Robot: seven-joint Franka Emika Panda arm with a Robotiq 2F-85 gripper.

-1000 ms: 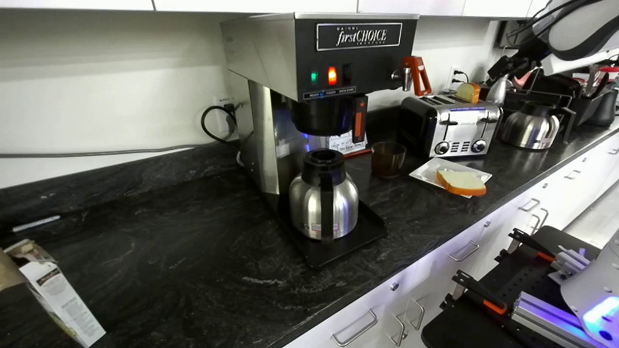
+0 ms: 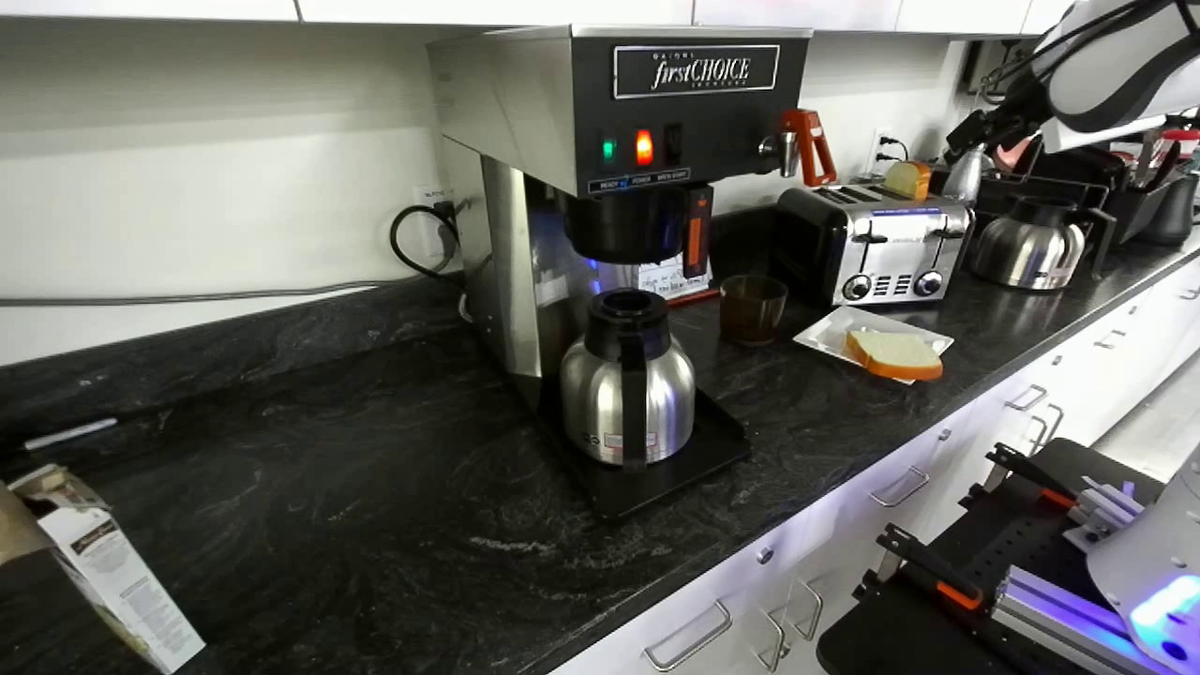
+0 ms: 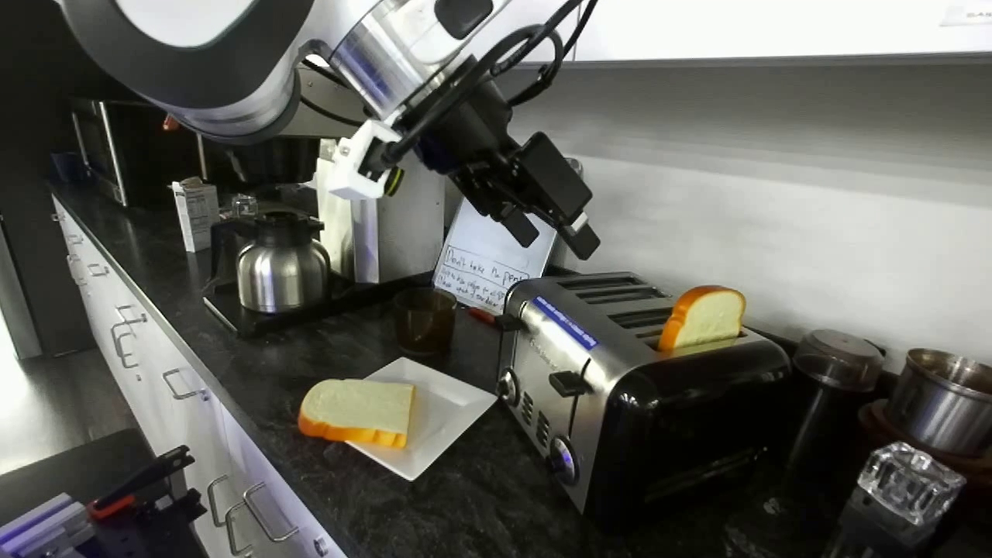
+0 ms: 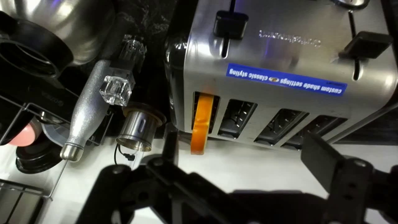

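Above the steel four-slot toaster (image 3: 595,321), my gripper (image 3: 554,238) hangs open with nothing between its fingers. One bread slice (image 3: 704,321) stands upright in an end slot of the toaster, its upper part sticking out. Seen from above in the wrist view, that slice (image 4: 201,121) shows its orange crust, and the other slots are empty. My gripper spans wide there, the left finger (image 4: 171,143) near the slice's side of the toaster. A second bread slice (image 3: 358,409) lies flat, partly on the white square plate (image 3: 446,409) and overhanging its edge.
A coffee maker (image 2: 506,169) with a steel carafe (image 2: 630,394) stands along the counter. Between it and the toaster are a brown glass (image 3: 425,321) and a handwritten sign (image 3: 488,256). A steel kettle (image 2: 1026,249) and a silver bottle (image 4: 89,106) crowd the toaster's other side.
The arm's white links have shifted slightly in exterior view 1, with the gripper still high near the toaster. Both bread slices, the plate and the toaster look unmoved.
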